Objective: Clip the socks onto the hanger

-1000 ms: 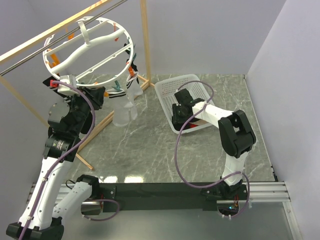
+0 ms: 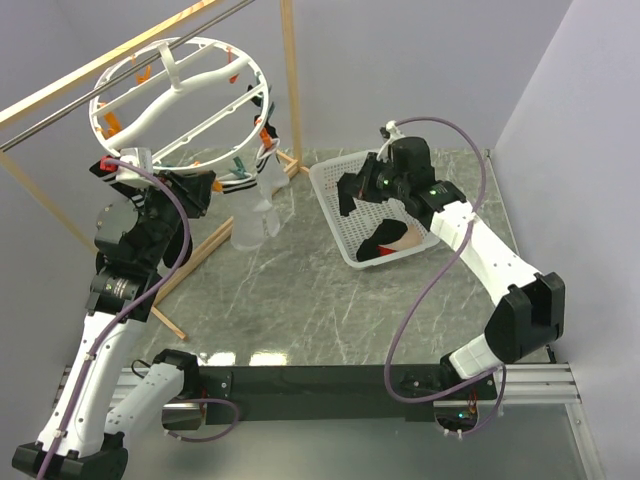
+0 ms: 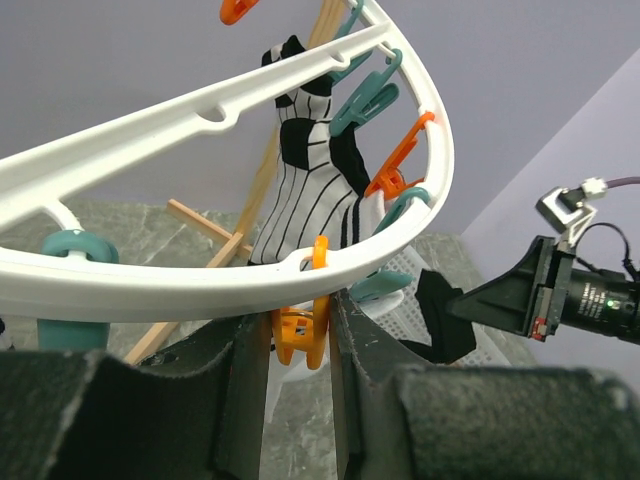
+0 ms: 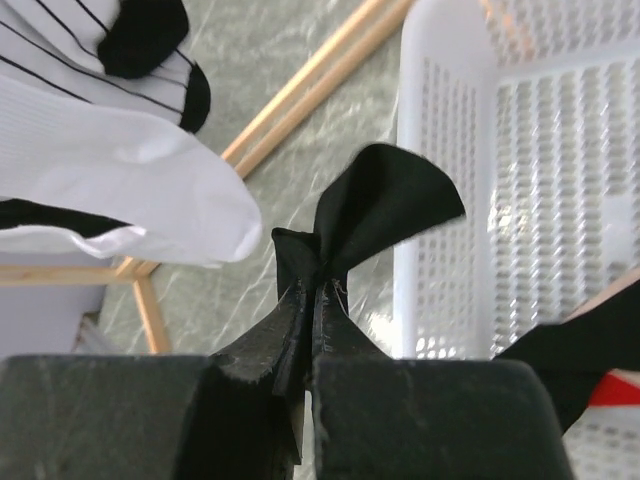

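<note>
The white round hanger [image 2: 262, 95] hangs at upper left, with orange and green clips round its ring. Striped white socks [image 3: 315, 190] dangle from clips on its far right side. My left gripper is shut on an orange clip [image 3: 296, 325] at the hanger's near rim. Over the basket, my right gripper [image 2: 366, 190] is shut on a black sock [image 4: 385, 200]. That sock's free end sticks up past the fingertips in the right wrist view; part of it hangs below them in the top view.
A white basket [image 2: 345, 242] stands on the grey marbled floor, with another black sock [image 2: 378, 240] having a red patch inside. Wooden poles [image 2: 205, 262] of the stand cross the floor beneath the hanger. The floor in front of the basket is clear.
My right arm has risen out of the basket with the black sock and straightened away from the front. The left arm stays at the hanger rim, which has shifted slightly.
</note>
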